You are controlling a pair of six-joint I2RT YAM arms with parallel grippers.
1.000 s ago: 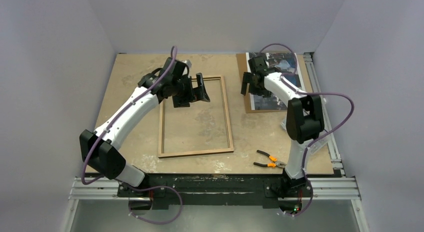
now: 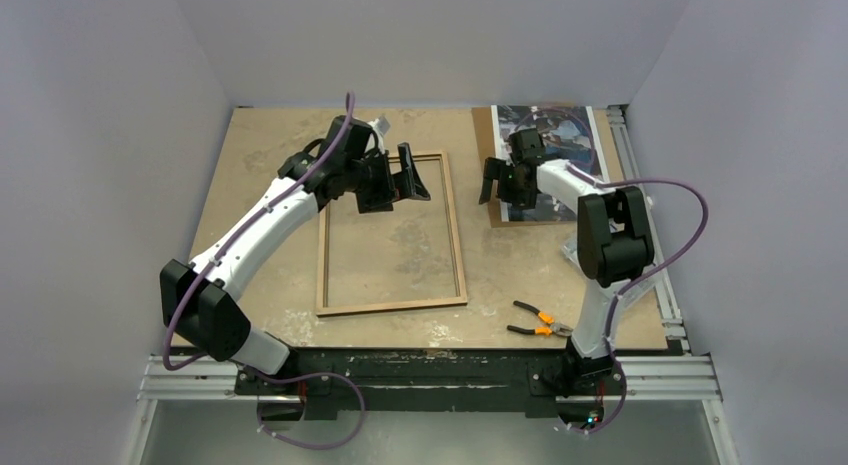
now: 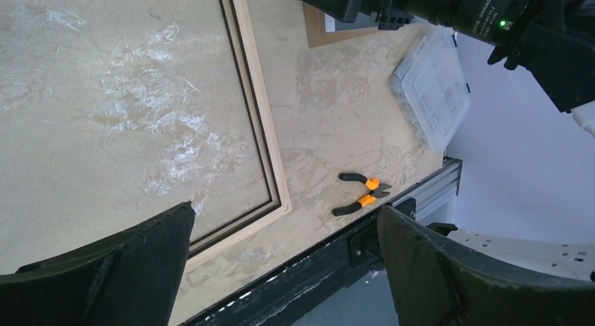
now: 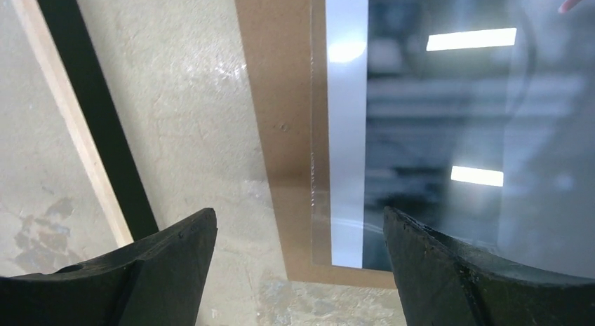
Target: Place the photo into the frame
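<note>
An empty wooden frame (image 2: 455,235) lies on the table left of centre; its inner edge shows in the left wrist view (image 3: 259,109). To its right the photo (image 2: 545,210) lies on a brown board (image 2: 483,135), under a clear glossy sheet in the right wrist view (image 4: 435,116). My left gripper (image 2: 405,175) is open above the frame's upper right part, holding nothing. My right gripper (image 2: 490,182) hangs open over the photo's left edge; in the right wrist view its fingers straddle the board's edge (image 4: 288,179), nothing between them held.
Pliers (image 2: 540,320) with orange-black handles lie at the front right. A clear plastic box (image 3: 435,87) sits at the right, partly behind the right arm in the top view. Table space between frame and pliers is otherwise clear. Walls bound the back and sides.
My right gripper has moved slightly left and toward the front, to the photo's left edge. The left gripper has shifted very slightly right.
</note>
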